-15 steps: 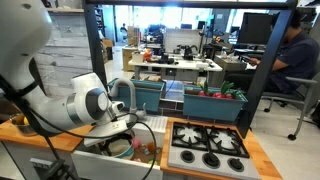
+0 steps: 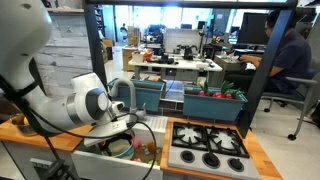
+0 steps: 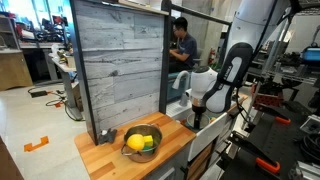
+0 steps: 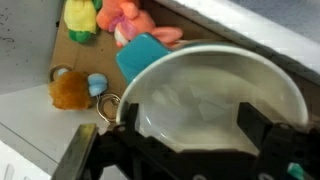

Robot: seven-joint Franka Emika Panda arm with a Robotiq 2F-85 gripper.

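Note:
In the wrist view my gripper stands open, with its two dark fingers apart over a whitish oval bowl (image 4: 215, 75). Nothing shows held between them. The bowl lies in an open drawer or bin under my hand, close to the light wall (image 4: 275, 30). Beside it are a teal block (image 4: 140, 55), a pink-orange plush toy (image 4: 140, 18), a yellow and green toy (image 4: 82, 18) and an orange plush (image 4: 70, 90) with a metal ring. In exterior view 1 the arm (image 2: 75, 110) reaches down to this bowl (image 2: 121, 148); the fingertips are hard to make out there.
Right of the drawer is a gas stove (image 2: 208, 148). Behind stand a faucet (image 2: 150, 88) and a blue bin (image 2: 213, 104) with red and green items. A metal bowl (image 3: 142, 140) with fruit-like items rests on the wooden counter (image 3: 110, 158). A vertical panel (image 3: 130, 75) rises beside the counter.

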